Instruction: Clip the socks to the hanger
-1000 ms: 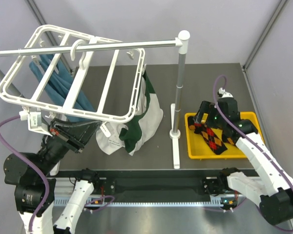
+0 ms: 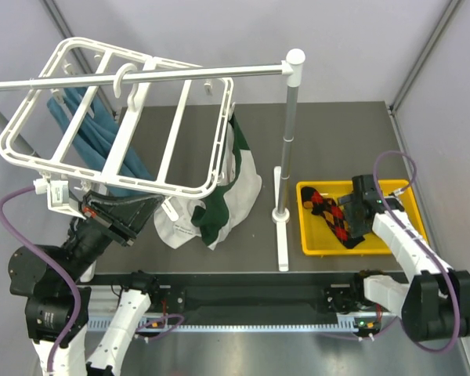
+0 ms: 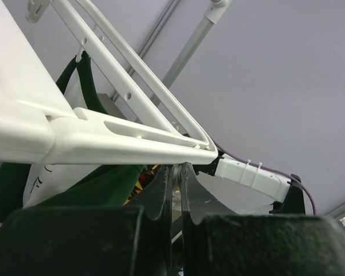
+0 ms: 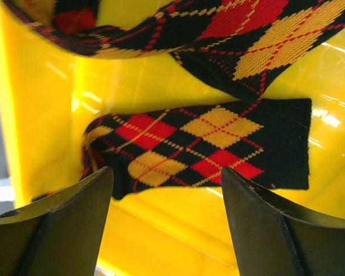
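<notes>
The white hanger (image 2: 113,153) hangs from a rail at upper left. At its front edge my left gripper (image 2: 129,223) is shut; in the left wrist view its fingertips (image 3: 185,172) close on the underside of the hanger rail (image 3: 132,146), and the exact part between them is hard to make out. Two argyle socks in black, red and yellow lie in a yellow tray (image 2: 303,239). My right gripper is low over the tray, fingers apart. Beyond and between its fingers lies the flat lower sock (image 4: 195,141); the other sock (image 4: 247,34) lies farther up.
A blue cloth (image 2: 102,137) and a grey-and-green cloth (image 2: 239,176) hang from the hanger. A metal post (image 2: 288,145) stands between the hanger and the tray. Bare grey table (image 2: 345,137) shows behind the tray.
My right gripper has swung from the tray's back left toward its middle and front, turning downward over the socks. The left arm and the hanger have barely moved.
</notes>
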